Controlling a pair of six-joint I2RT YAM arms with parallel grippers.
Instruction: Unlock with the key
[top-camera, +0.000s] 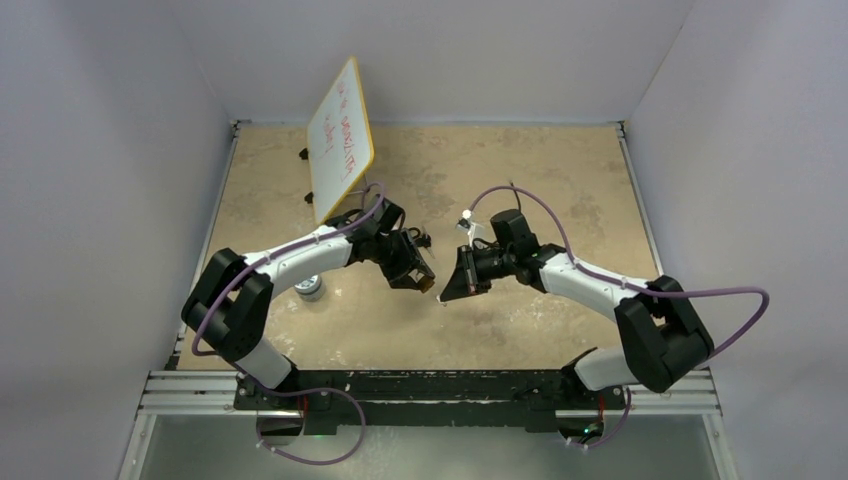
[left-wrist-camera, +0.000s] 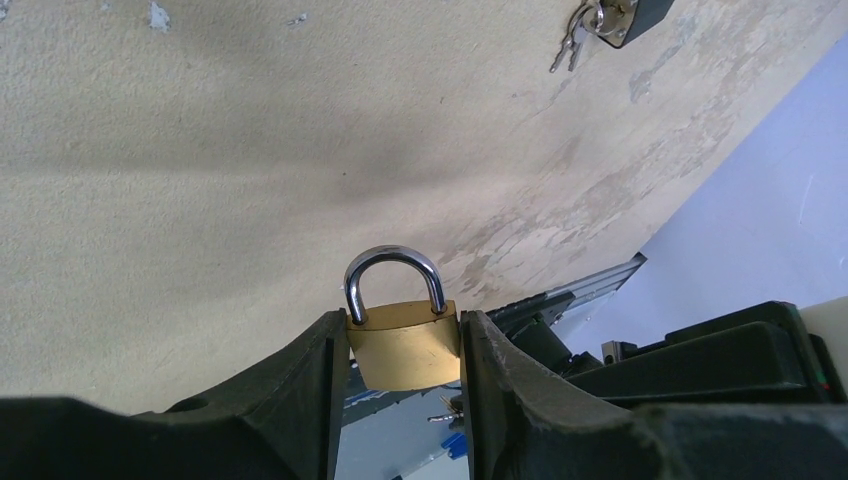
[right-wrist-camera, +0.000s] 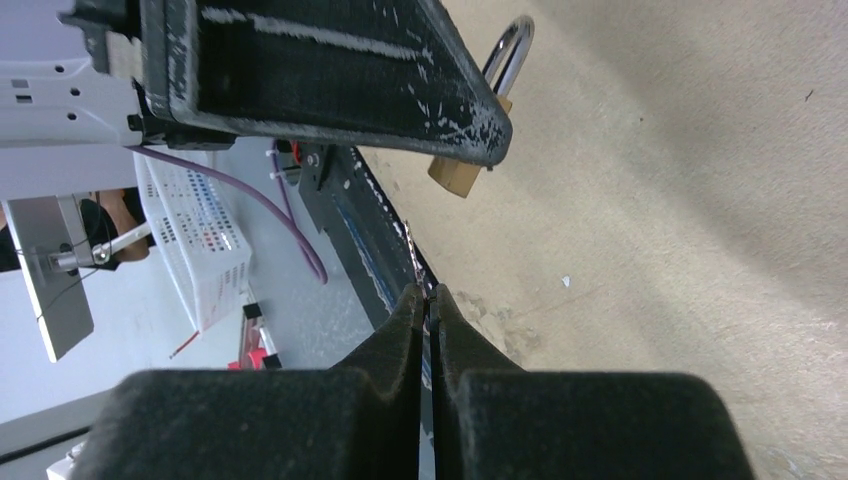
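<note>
A brass padlock (left-wrist-camera: 403, 355) with a steel shackle is held upright between the fingers of my left gripper, over the table. My right gripper is shut, with a thin silver key (right-wrist-camera: 413, 250) sticking forward from its fingertips. In the right wrist view the padlock (right-wrist-camera: 455, 175) is partly hidden behind a left finger, just above and right of the key's tip. From the top, the two grippers face each other near the table's middle, a short gap apart.
Other keys (left-wrist-camera: 572, 40) on a dark metal object lie behind the grippers. A whiteboard (top-camera: 340, 135) stands back left, and a silver cylinder (top-camera: 309, 290) sits at left. The table (top-camera: 540, 170) is clear at back right and front middle.
</note>
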